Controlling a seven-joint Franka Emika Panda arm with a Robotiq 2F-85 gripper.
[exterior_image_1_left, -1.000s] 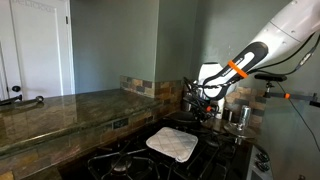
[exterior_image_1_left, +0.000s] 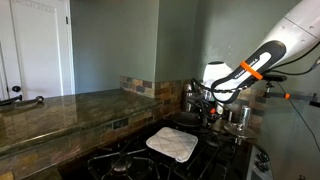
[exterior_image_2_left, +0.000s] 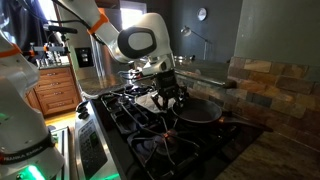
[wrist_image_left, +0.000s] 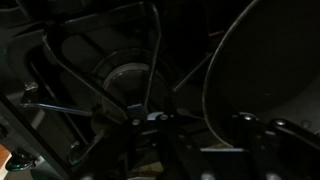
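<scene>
A dark round pan (exterior_image_2_left: 198, 109) rests on the black gas stove, its handle towards the right in exterior view 2. My gripper (exterior_image_2_left: 176, 98) hangs low over the burners close beside the pan's near-left rim. From the wrist view, the curved rim and dark inside of the pan (wrist_image_left: 265, 75) fill the right side. The dark fingers along the bottom blend into the stove, so their spacing and anything between them are hard to make out. In exterior view 1 the pan (exterior_image_1_left: 187, 119) shows just left of my gripper.
A white folded cloth or mat (exterior_image_1_left: 174, 143) lies flat on the stove. Raised burner grates (wrist_image_left: 105, 60) surround the gripper. Metal containers (exterior_image_1_left: 240, 120) stand against the wall on the right. The long stone counter (exterior_image_1_left: 70, 117) is mostly clear.
Over the last second the arm has shifted slightly right and down in exterior view 1. Pan and white cloth appear unmoved.
</scene>
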